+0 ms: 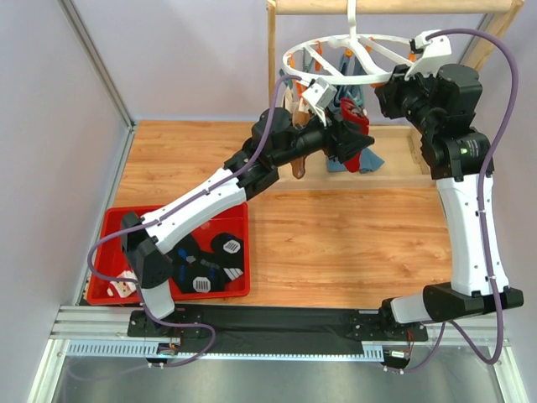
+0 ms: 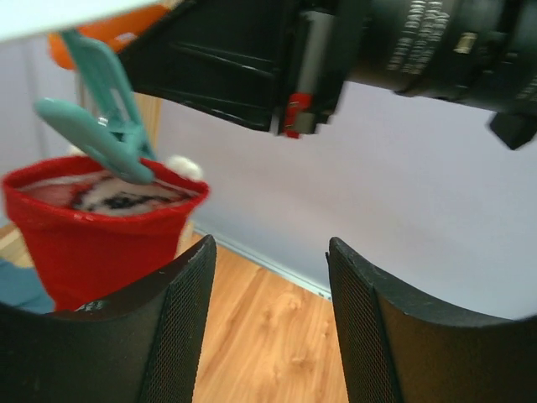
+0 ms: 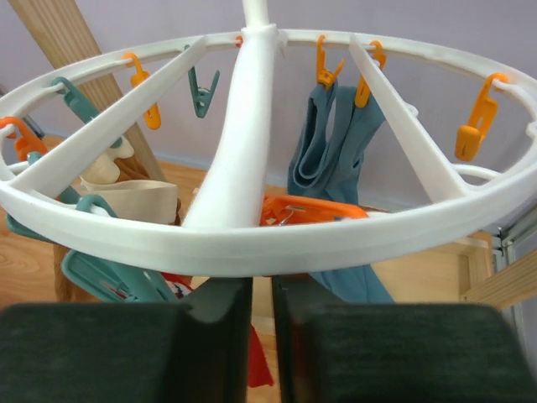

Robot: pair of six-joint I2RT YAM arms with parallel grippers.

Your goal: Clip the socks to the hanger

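The white round hanger (image 3: 252, 243) with orange and teal clips hangs from the wooden frame. A red sock (image 2: 101, 243) hangs in a teal clip (image 2: 117, 143); blue socks (image 3: 327, 143) hang behind it. My left gripper (image 1: 352, 143) stands open beside the red sock, nothing between its fingers in its wrist view (image 2: 268, 277). My right gripper (image 1: 386, 92) is at the ring's right side; in its wrist view (image 3: 263, 290) the fingertips are close together at the near rim, partly hidden by it.
A red tray (image 1: 239, 252) with dark socks sits at the lower left. The middle of the wooden table (image 1: 352, 252) is clear. Wooden frame posts stand round the hanger.
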